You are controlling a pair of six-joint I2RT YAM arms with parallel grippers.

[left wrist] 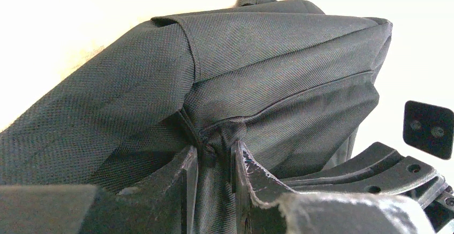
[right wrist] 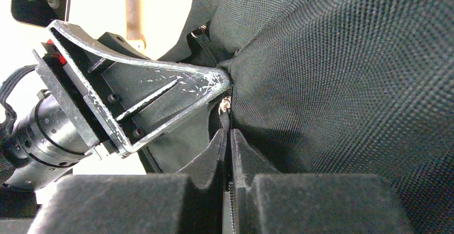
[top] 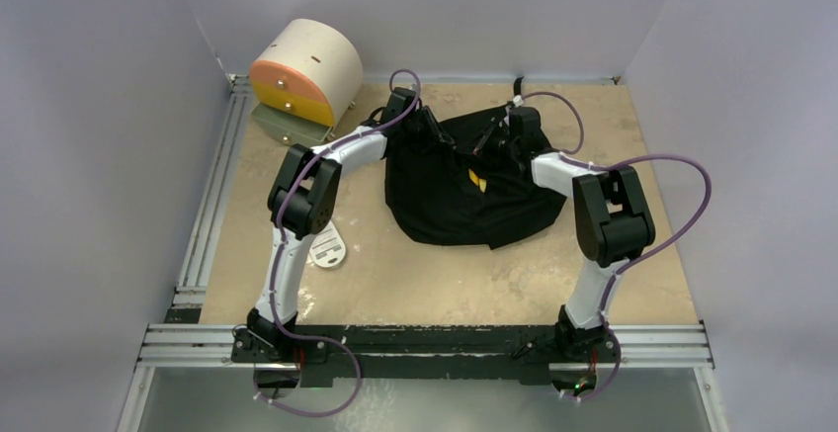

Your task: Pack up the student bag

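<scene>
The black bag (top: 445, 210) lies on the table, with small yellow items (top: 478, 181) showing at its middle. In the left wrist view my left gripper is shut on a gathered fold of the bag's fabric (left wrist: 278, 52) near its upper opening. My right gripper is shut at a zipper, its fingertips on the tab below a small metal pull (right wrist: 224, 104). My left gripper sits close beside it in the right wrist view.
A small rounded drawer cabinet (top: 306, 71) stands at the back left. A white flat object (top: 329, 249) lies partly under the left arm. The front of the table (top: 445, 284) is clear.
</scene>
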